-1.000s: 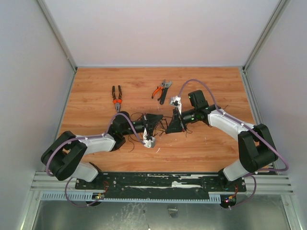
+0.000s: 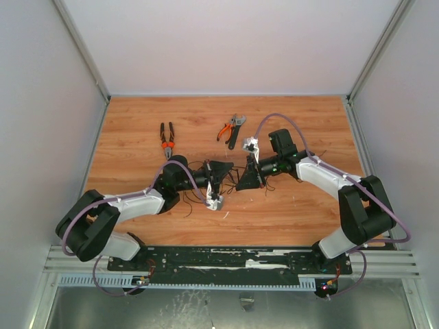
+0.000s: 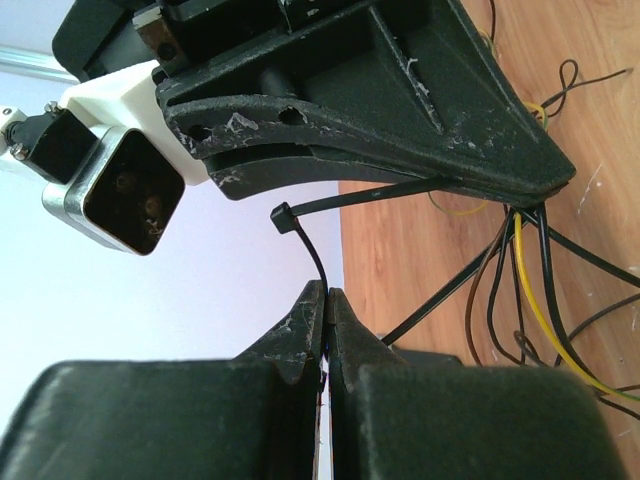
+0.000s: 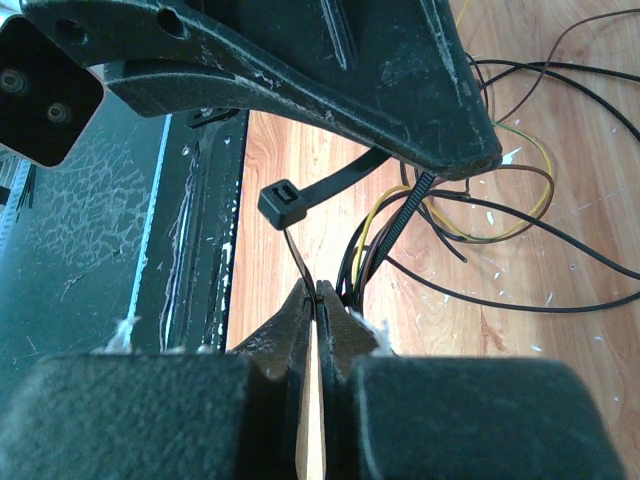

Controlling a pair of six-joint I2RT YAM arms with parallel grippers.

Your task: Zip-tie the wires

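Observation:
In the top view my left gripper [image 2: 230, 164] and right gripper [image 2: 241, 188] meet mid-table over the wires. The left wrist view shows the left gripper shut on a thin black strip of the zip tie, whose square head [image 3: 284, 218] sits just above; a strap runs on to the right fingers [image 3: 480, 165]. From the right wrist, the right gripper is shut on a thin strip below the head [image 4: 282, 205]. The ribbed strap [image 4: 408, 222] goes from the left fingers down by the wires [image 4: 355, 265]. Whether it encircles every wire is unclear.
Orange-handled pliers [image 2: 225, 129] and a dark wrench [image 2: 235, 130] lie at the back. Another pair of pliers [image 2: 167, 140] rests at back left. Loose black, brown and yellow wires [image 4: 530, 215] spread around the grippers. The front right wood is clear.
Both arms have shifted only very slightly, the left elbow a little outward. The grippers stay close together at the wires, and the tools have not moved.

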